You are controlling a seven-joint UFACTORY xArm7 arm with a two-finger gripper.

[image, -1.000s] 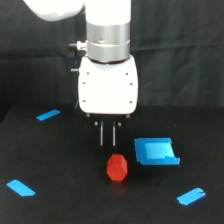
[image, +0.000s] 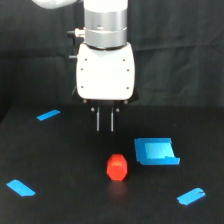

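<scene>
A rounded red object (image: 117,168) rests on the dark table, near the middle of the camera view. Above it in the picture hangs my white gripper (image: 105,128), pointing down, its tips a little to the left of the red object and apart from it. Its two thin fingers stand apart with a gap between them, and nothing shows in that gap. How high the tips are over the table is hard to judge from this one view.
A blue open box or tray (image: 166,161) lies just right of the red object. Flat blue pieces are scattered about: one at the back left (image: 48,115), one at the front left (image: 20,188), another at the front right (image: 190,197). The left middle of the table is bare.
In the picture my gripper has shifted up and slightly left, so its tips are farther from the red object. The red object and the blue things look unmoved.
</scene>
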